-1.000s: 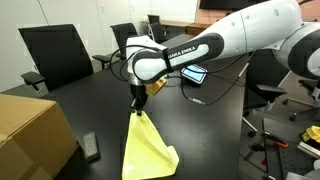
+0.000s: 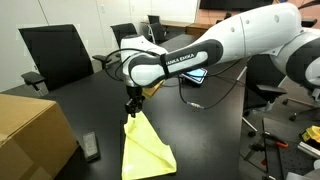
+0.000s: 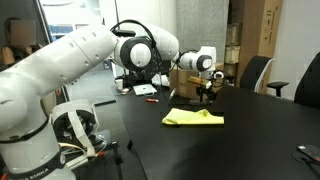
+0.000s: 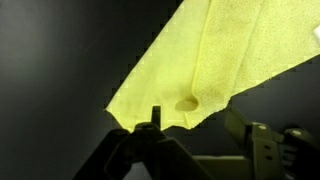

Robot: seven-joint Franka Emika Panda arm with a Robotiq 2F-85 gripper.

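Observation:
A yellow cloth (image 2: 145, 152) lies on the dark table, spread toward the front with a narrower end at the back. My gripper (image 2: 140, 100) is just above that back end, pointing down. In the wrist view the gripper stands open, its dark fingers (image 4: 148, 140) well apart. Between and beyond them the cloth (image 4: 165, 75) shows a small raised fold with a dimple, and no finger visibly pinches it. The cloth (image 3: 195, 118) is also seen from the other side in exterior view 2, low and slightly bunched.
A cardboard box (image 2: 35, 140) stands at the left, with a dark slim object (image 2: 91, 147) between it and the cloth. Office chairs (image 2: 58, 52) line the far side. Bare table (image 2: 215, 135) extends to the right of the cloth.
My gripper's fingers have spread apart. The cloth's back end, earlier drawn up to the fingertips, now sits lower and free of them.

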